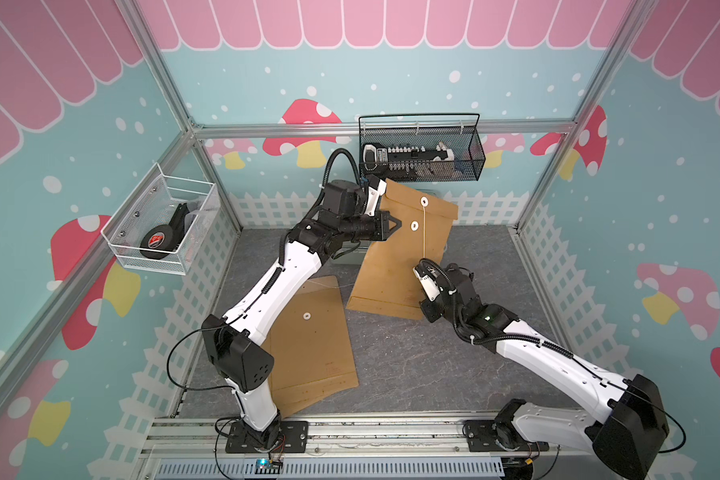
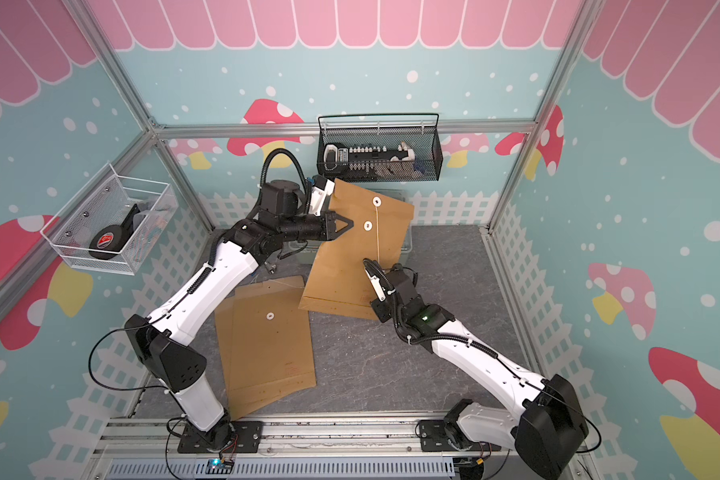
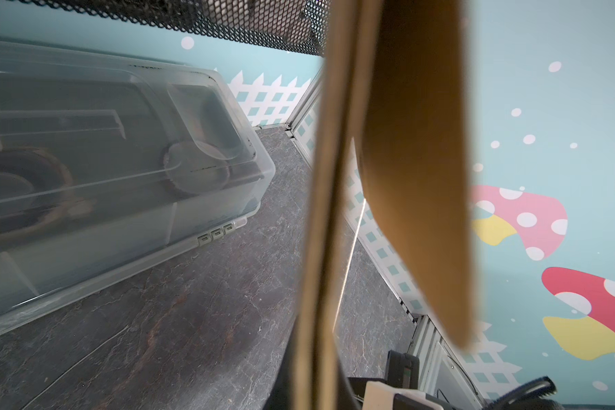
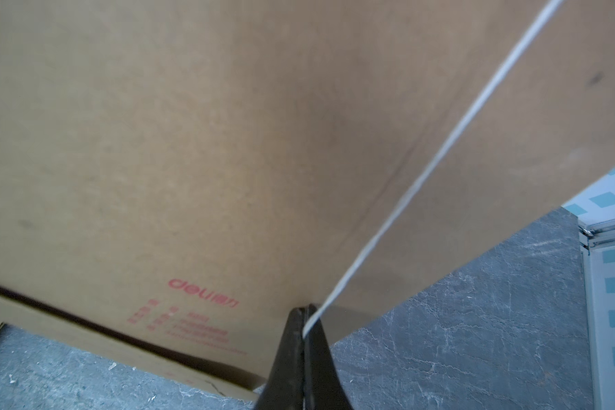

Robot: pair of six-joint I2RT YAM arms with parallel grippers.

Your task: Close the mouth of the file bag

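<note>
A brown file bag [image 1: 388, 272] is held upright and slightly tilted by my left gripper [image 1: 388, 225], shut on its left edge. Its flap [image 3: 410, 171] carries a white button [image 1: 424, 201] above a second button [image 1: 414, 225], and a white string [image 4: 430, 167] runs straight down from the upper one. My right gripper is shut on that string near the lower part of the bag, in front of the printed side. A second file bag [image 2: 264, 352] lies flat on the floor at the left.
A translucent plastic box [image 3: 116, 171] stands behind the held bag. A black mesh basket [image 2: 380, 164] hangs on the back wall, a white wire basket [image 1: 160, 228] on the left wall. Grey floor is clear at the front right.
</note>
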